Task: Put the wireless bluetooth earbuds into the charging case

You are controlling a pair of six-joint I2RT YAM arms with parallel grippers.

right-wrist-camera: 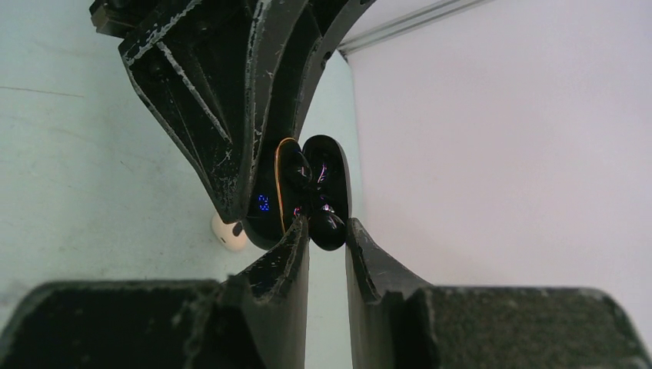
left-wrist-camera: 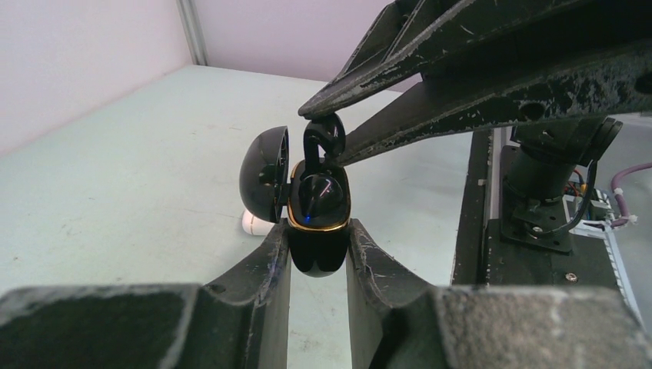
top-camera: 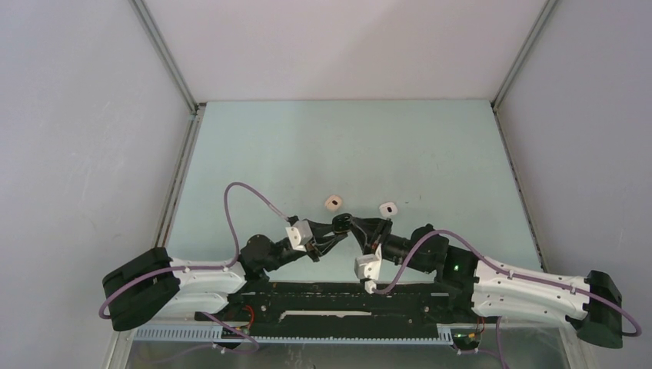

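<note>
The black charging case (left-wrist-camera: 317, 223) with gold trim hangs above the table, lid (left-wrist-camera: 263, 173) open, in my left gripper, which is shut on it. A black earbud (left-wrist-camera: 324, 138) sits at the top of the case's opening, its stem pointing down into it, beneath the fingertips of my right gripper. In the right wrist view the case (right-wrist-camera: 265, 204) shows a small blue display, and my right gripper is shut on a glossy black piece at the opening, probably the earbud; its exact seating is hard to tell. The two grippers meet in the top view.
Two small pale square pads with dark centres, one at centre (top-camera: 333, 203) and one to its right (top-camera: 388, 209), lie on the table just behind the grippers. The rest of the pale tabletop (top-camera: 346, 146) is clear, bounded by walls.
</note>
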